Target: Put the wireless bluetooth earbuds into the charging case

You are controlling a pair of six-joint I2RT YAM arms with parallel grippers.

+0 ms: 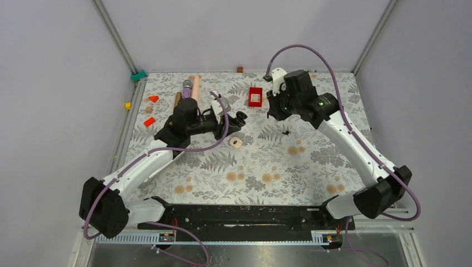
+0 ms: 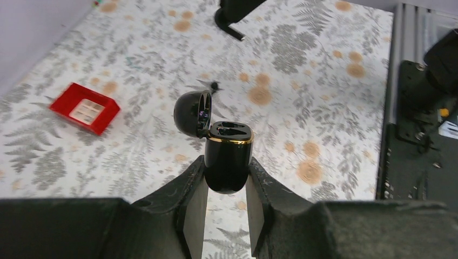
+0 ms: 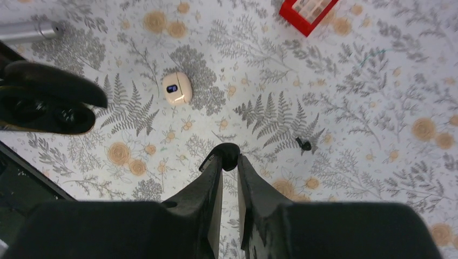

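A black charging case with its lid open is held upright in my left gripper, shut on it; its top shows the slots. My right gripper is shut on a small black earbud, hanging above the table to the right of the case. Another small black earbud lies on the table, also seen in the top view.
A red box sits at the back. A small pink-white object lies near the middle. A purple microphone and red blocks occupy the left side. The front middle is clear.
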